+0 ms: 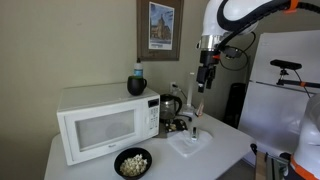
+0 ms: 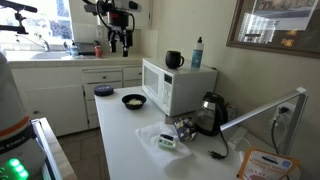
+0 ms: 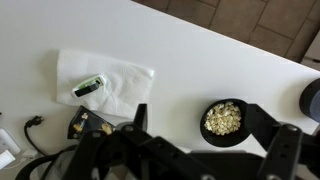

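My gripper stands open, high above the white table, with nothing between its fingers; in exterior view 1 the gripper [image 1: 207, 84] hangs at the upper right. Below it in the wrist view lies a black bowl [image 3: 206, 131] of pale, small pieces [image 3: 223, 119]. A white towel [image 3: 127, 88] is spread on the table, and on it rests a small white and green object [image 3: 89, 86] with a dark top. Exterior view 2 has the bowl [image 2: 133, 106] in front of the microwave and the towel [image 2: 156, 143] nearer the camera.
A white microwave [image 2: 182, 86] carries a black mug [image 2: 174, 59] and a bottle [image 2: 197, 53]. Beside it stands a kettle [image 1: 171, 107]. A small dark patterned box [image 3: 86, 124] and a cable [image 3: 34, 121] lie beyond the towel. A dark round container [image 2: 104, 90] sits farther along.
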